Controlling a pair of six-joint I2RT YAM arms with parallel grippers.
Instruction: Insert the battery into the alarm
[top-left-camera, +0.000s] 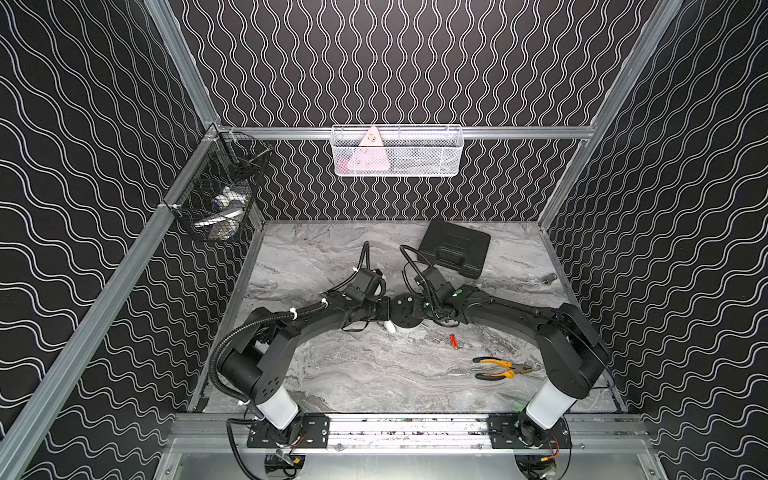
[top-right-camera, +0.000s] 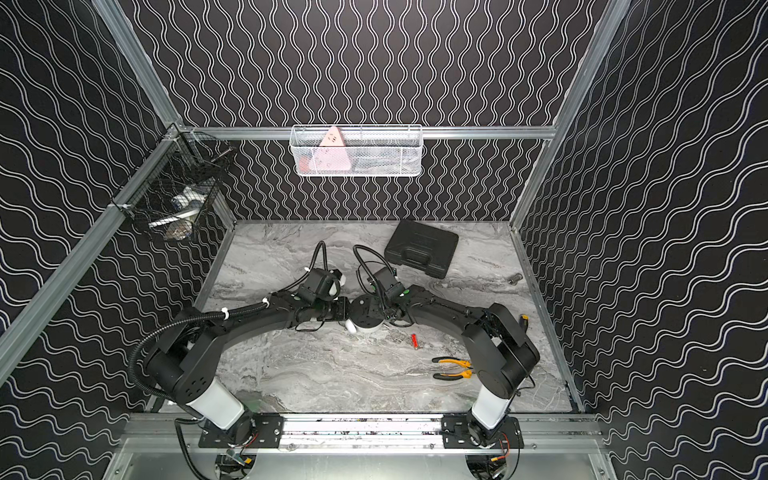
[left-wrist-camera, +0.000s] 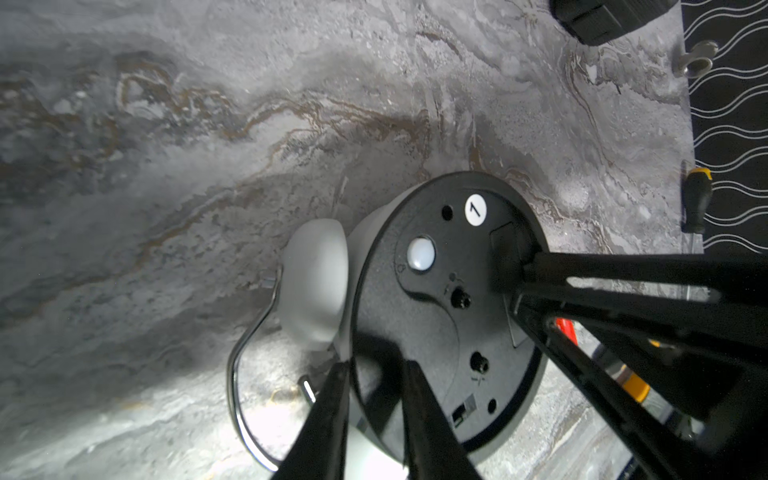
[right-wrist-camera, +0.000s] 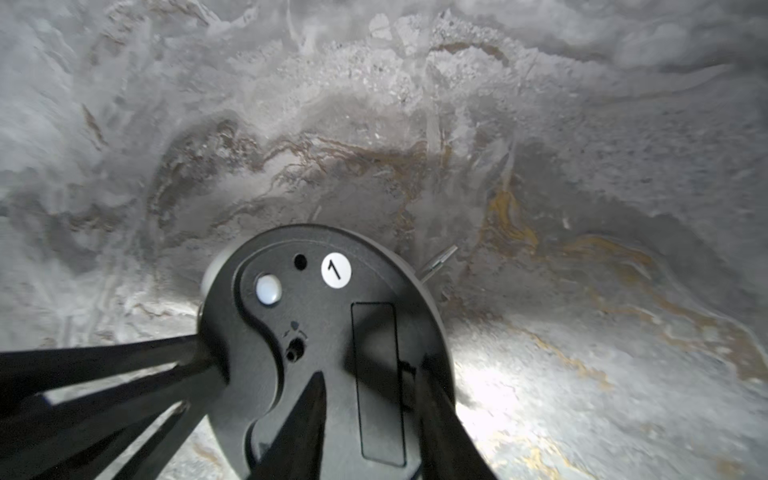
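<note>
The round black-backed alarm (left-wrist-camera: 432, 336) stands between my grippers, a "1" sticker and a rectangular battery cover (right-wrist-camera: 376, 376) on its face. My left gripper is shut on the alarm's rim, beside its white bells. My right gripper hangs over the battery cover, fingers part open, nothing visible held between them. The red battery (top-left-camera: 453, 341) lies on the marble table right of the alarm, in front of my right arm.
Orange-handled pliers (top-left-camera: 496, 368) lie at the front right. A black case (top-left-camera: 454, 246) sits at the back right, a small metal piece (top-left-camera: 549, 278) near the right edge. The front left of the table is clear.
</note>
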